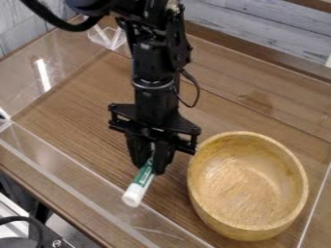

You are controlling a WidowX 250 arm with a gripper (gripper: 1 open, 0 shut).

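The black gripper (151,153) points down over the wooden table, left of a pale yellow bowl (247,184). Its fingertips are around the upper end of a green and white marker-like object (138,189), which tilts down toward the front left. The dark fingers hide the object's top, and whether they grip it is hard to tell.
The bowl (292,182) fills the right front of the table. Bare wood (65,111) lies to the left, with clear plastic edging along the front left and cables at the lower left corner. A white wall runs along the back.
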